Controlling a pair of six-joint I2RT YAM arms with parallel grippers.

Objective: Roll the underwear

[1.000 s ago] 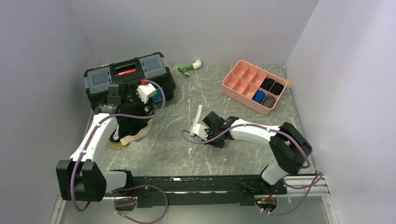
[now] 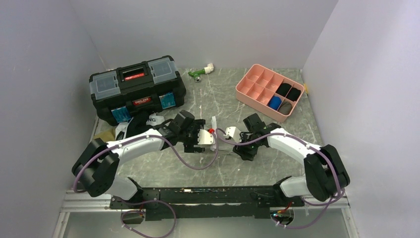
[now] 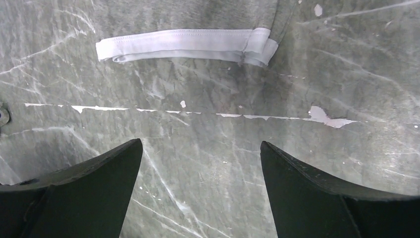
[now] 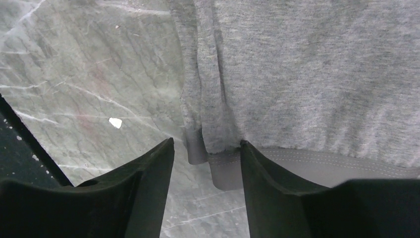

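The grey underwear [image 4: 307, 74] lies on the marbled table, mostly hidden under the arms in the top view. Its white waistband [image 3: 185, 42] crosses the upper part of the left wrist view, slightly doubled at the right end. My left gripper is wide open beside that edge, only bare table between its fingers. In the right wrist view, my right gripper stands open over a corner of the garment. A folded edge and a smooth hem band [image 4: 317, 162] show there; the corner passes between the fingertips, ungripped, and the right fingertip overlaps the cloth.
A pink divided tray [image 2: 260, 105] with several rolled cloths stands at the back right. At the back left is a black toolbox [image 2: 143, 89], with piled fabric [image 2: 136, 128] in front. A green and white fitting [image 2: 200, 73] lies between them. Open table remains in front of the arms.
My left arm has swung right from the fabric pile to the underwear's left side. My right gripper has shifted right; the white waistband now lies straighter.
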